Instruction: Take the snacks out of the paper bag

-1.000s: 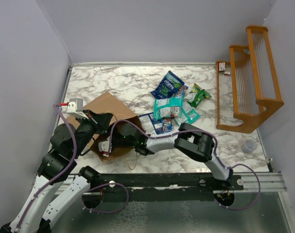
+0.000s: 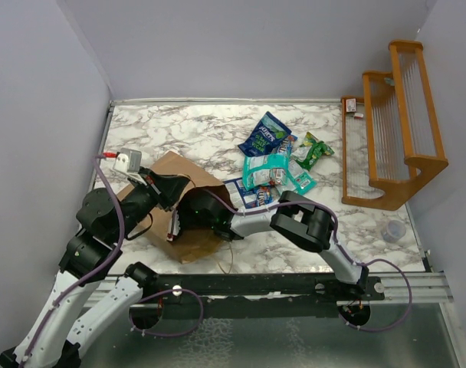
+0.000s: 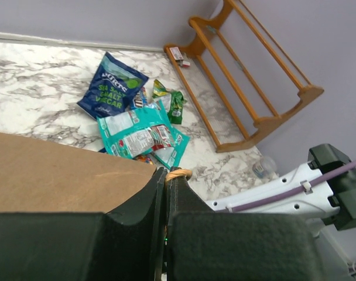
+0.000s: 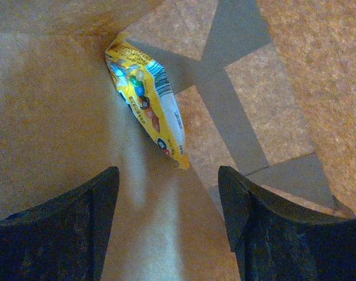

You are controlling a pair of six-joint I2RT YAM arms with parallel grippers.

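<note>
The brown paper bag (image 2: 188, 163) lies at the left of the marble table, its mouth facing right. At its upper edge my left gripper is shut on the twisted cord handle (image 3: 180, 174). My right gripper is inside the bag with its fingers spread and nothing between them. Ahead of those fingertips, a yellow snack packet (image 4: 144, 96) rests against the bag's inner folds. Outside lie a dark blue chip bag (image 2: 265, 136), a teal packet (image 2: 264, 169), a green packet (image 2: 313, 151) and a blue-and-white packet (image 2: 239, 193) close to the bag mouth.
A wooden rack (image 2: 379, 203) stands at the right, with a clear cup (image 2: 393, 230) near the front right corner. Bare marble (image 2: 325, 241) shows between the snacks and the front edge. Walls close in the left, back and right sides.
My left gripper has shifted right, and the bag's upper edge has moved right with it. The bag now covers more of my right wrist. The snacks outside have stayed put.
</note>
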